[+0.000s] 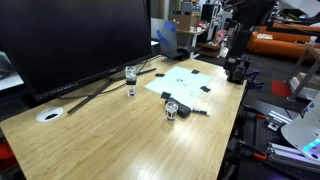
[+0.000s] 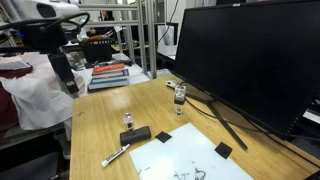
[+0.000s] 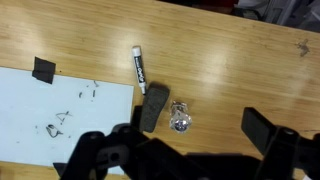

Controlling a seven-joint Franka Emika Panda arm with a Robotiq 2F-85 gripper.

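Note:
Over the table, my gripper stands open, its fingers wide apart. Exterior view 1 has the gripper (image 1: 237,72) high at the right; in exterior view 2 the gripper (image 2: 68,86) hangs at the left. Nothing is between its fingers. Below, a small clear bottle (image 3: 180,118) stands beside a dark eraser (image 3: 154,106). A white marker (image 3: 138,66) with a dark band lies past the eraser's end. The white sheet (image 3: 60,112) bears black scribbles. Another clear bottle (image 2: 180,98) stands upright near the monitor, outside the wrist view.
A large black monitor (image 1: 85,45) lines the back of the table, its stand leg (image 2: 222,118) reaching forward. Black squares (image 2: 164,134) mark the sheet's edge. Books (image 2: 110,75) lie beyond the table's far end. Bare wood (image 1: 90,140) spreads wide at the left in exterior view 1.

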